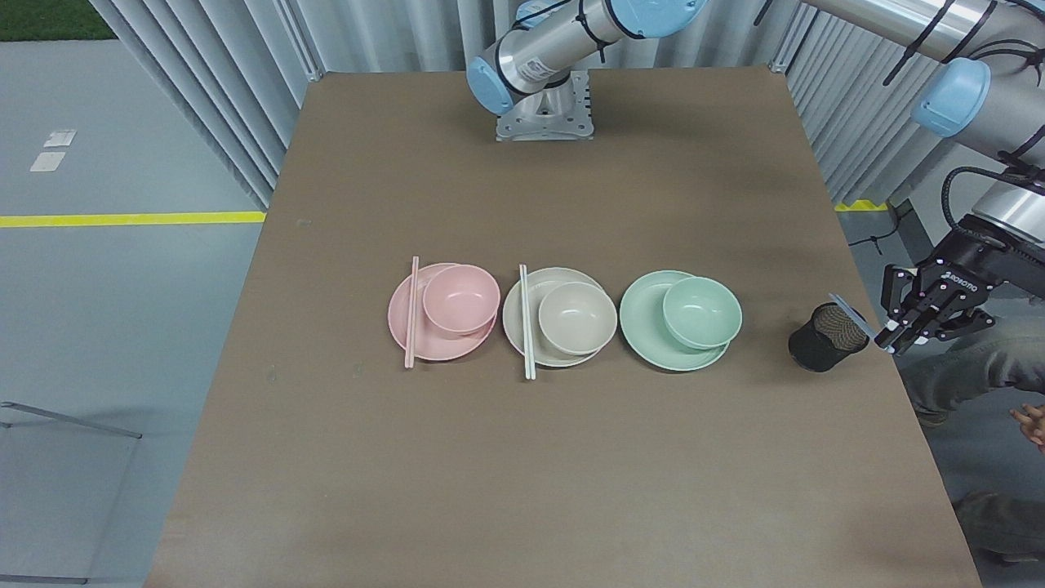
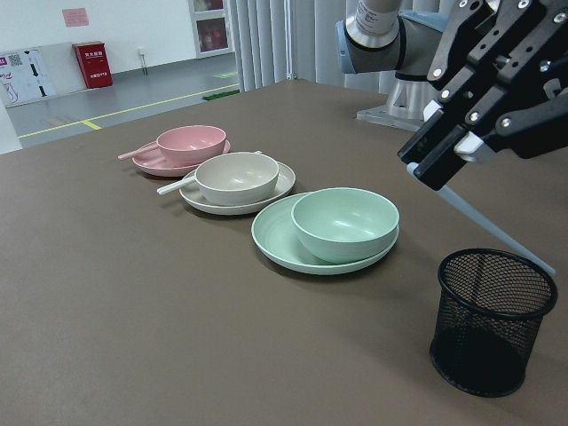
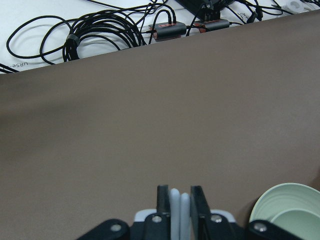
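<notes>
My gripper (image 1: 887, 335) is shut on a pair of pale blue chopsticks (image 2: 497, 229) (image 3: 180, 215), held at a slant above the black mesh pen cup (image 1: 828, 338) at the table's right edge. The mint bowl (image 1: 701, 312) sits on a mint plate (image 1: 647, 333), left of the cup in the front view. The grey-white bowl (image 1: 577, 318) and pink bowl (image 1: 460, 299) sit on matching plates, each with chopsticks resting along the plate's left side.
My arm's base (image 1: 544, 118) stands at the back of the table (image 1: 549, 470). The front and back of the tabletop are largely clear. Coiled black cables (image 3: 100, 35) lie beyond an edge in the wrist view. A person's legs show at the right.
</notes>
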